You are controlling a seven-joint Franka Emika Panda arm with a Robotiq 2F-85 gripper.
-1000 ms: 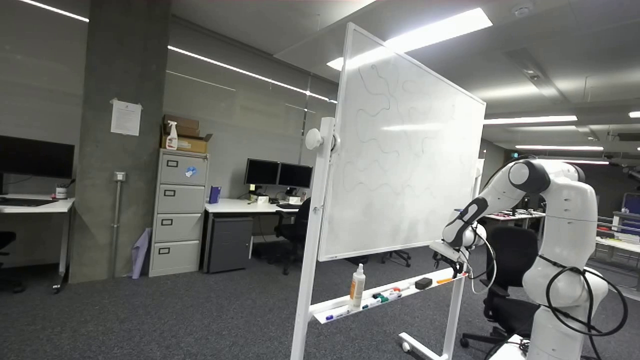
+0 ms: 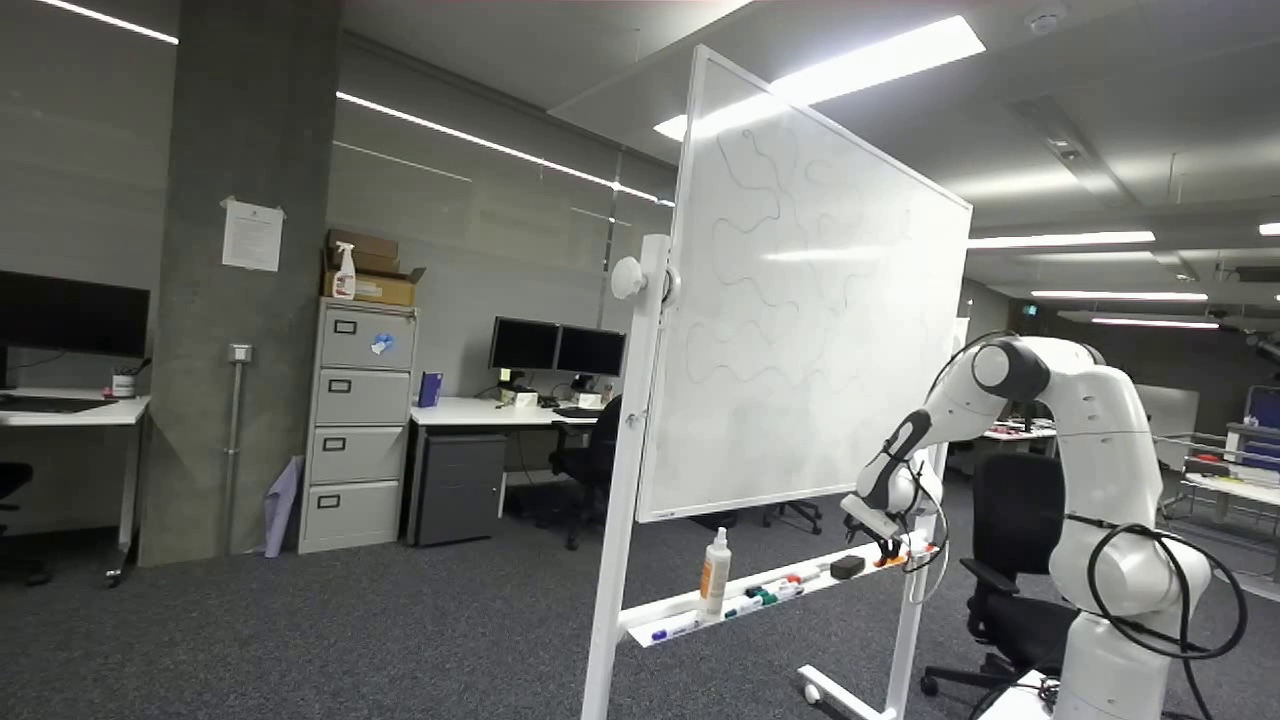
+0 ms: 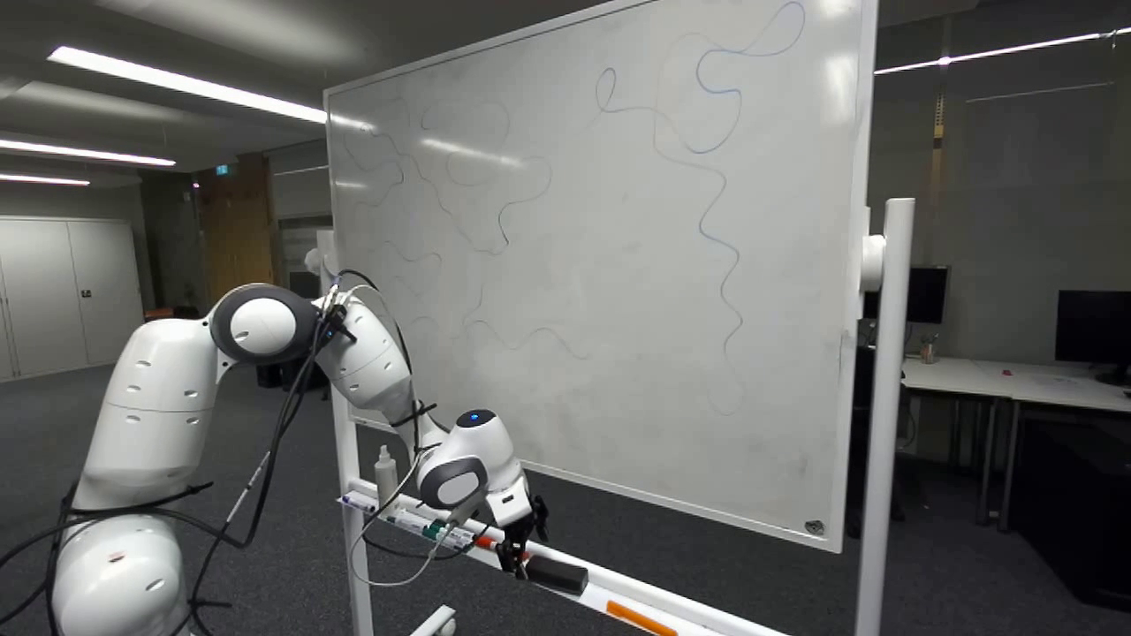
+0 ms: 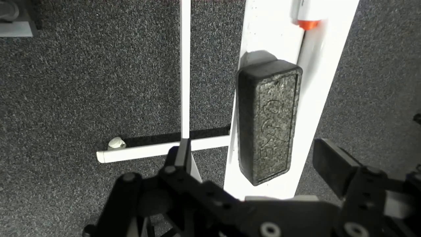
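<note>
A black eraser rests lengthwise on the whiteboard's white tray. In the wrist view it lies ahead of my open gripper, between the lines of the two spread fingers, and neither finger appears to touch it. From the second exterior view, my gripper hangs down at the tray beside the same eraser. The whiteboard above carries faint wavy marker lines. In the first exterior view the eraser sits left of the gripper.
Several markers and a spray bottle share the tray. An orange stick lies past the eraser. The whiteboard's lower edge and post stand close by. Open carpet surrounds the stand.
My arm has swung left in the first exterior view, bringing the gripper along the tray toward the eraser. The eraser and other tray items have not visibly moved.
</note>
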